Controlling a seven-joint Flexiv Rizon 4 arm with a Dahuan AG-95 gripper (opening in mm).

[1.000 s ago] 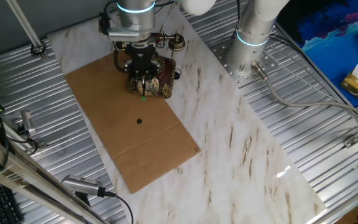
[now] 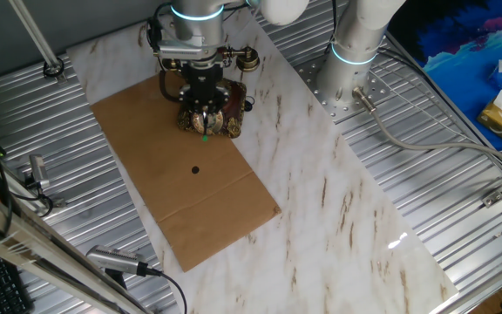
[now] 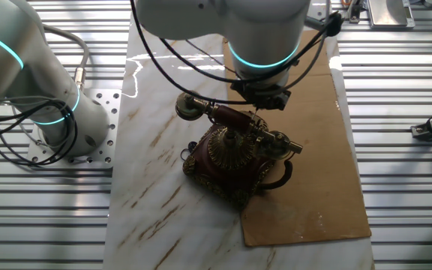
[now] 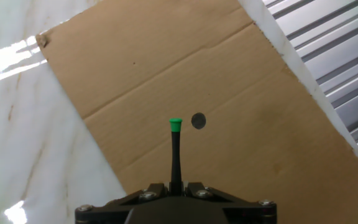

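Observation:
My gripper is shut into one narrow black stem with a green end; whether the stem is its fingers or a held rod is unclear. In exterior view 1 the gripper hangs in front of an old-style telephone (image 2: 235, 94), covering part of it. The dark red and brass telephone (image 3: 227, 161) stands upright with its handset (image 3: 233, 118) resting across the top. A small dark disc (image 4: 198, 121) lies flat on the brown cardboard (image 4: 148, 56). In the wrist view the green end appears just left of the disc; its height above the cardboard cannot be judged.
The cardboard lies on a marble-patterned board (image 2: 321, 218) with bare room towards the front. Slatted metal (image 2: 59, 183) surrounds the board. The arm's base (image 2: 349, 83) stands at the right, and a small camera (image 2: 116, 259) sits by the left edge.
In exterior view 1 my gripper has shifted slightly to the right. Telephone, cardboard and disc have stayed in place. A blue and white thing near the tissue box at the far right has shifted.

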